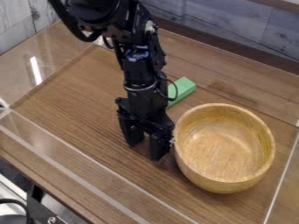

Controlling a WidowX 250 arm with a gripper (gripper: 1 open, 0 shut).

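The black robot arm reaches down from the top centre to the wooden table, its gripper (145, 133) low against the left side of a large wooden bowl (228, 131). The gripper looks open, though its dark fingers are hard to make out. A green block (181, 87) lies behind the arm on the right, partly hidden by it.
Bare table (65, 114) extends to the left of the arm and behind the bowl. A wall runs along the back right, and dark cables show at the lower left corner beyond the table edge.
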